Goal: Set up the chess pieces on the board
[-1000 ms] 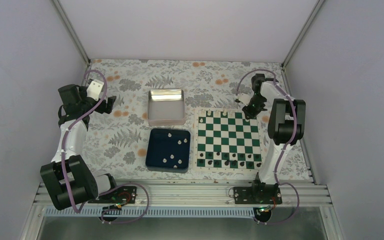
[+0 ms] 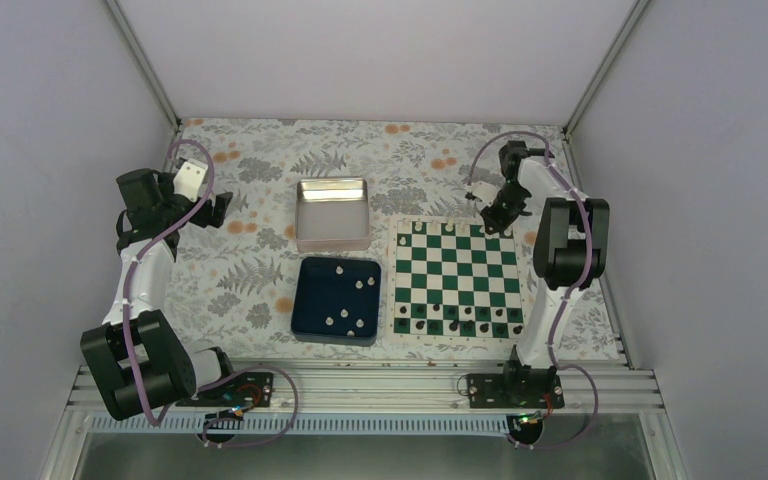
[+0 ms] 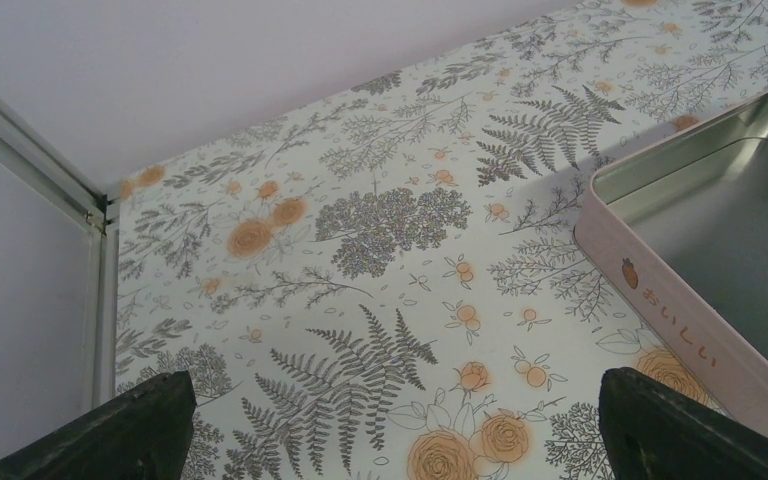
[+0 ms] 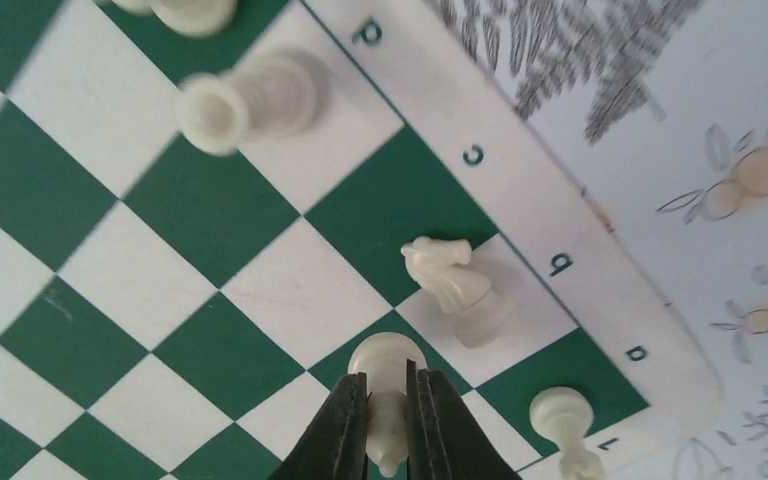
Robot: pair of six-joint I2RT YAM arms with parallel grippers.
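Observation:
My right gripper is shut on a white bishop over a green square of the chess board (image 2: pixel 432 267). Whether the bishop's base touches the board is unclear. In the right wrist view, a white knight (image 4: pixel 452 288) stands just beyond it, with a white piece (image 4: pixel 561 412) on the corner square. Dark pieces (image 2: pixel 467 312) fill the board's near rows. Several light pieces (image 2: pixel 358 284) are in the dark blue tray (image 2: pixel 307 296). Far left, my left gripper (image 2: pixel 222 209) is open and empty, its fingers (image 3: pixel 125 440) wide apart.
A pink-sided metal tin (image 2: pixel 333 243), empty, stands behind the blue tray and left of the board. The patterned tabletop (image 2: pixel 250 262) between the left arm and the trays is clear.
The right arm has shifted slightly left over the board's far right corner. The left arm, the trays and the other visible pieces look unmoved.

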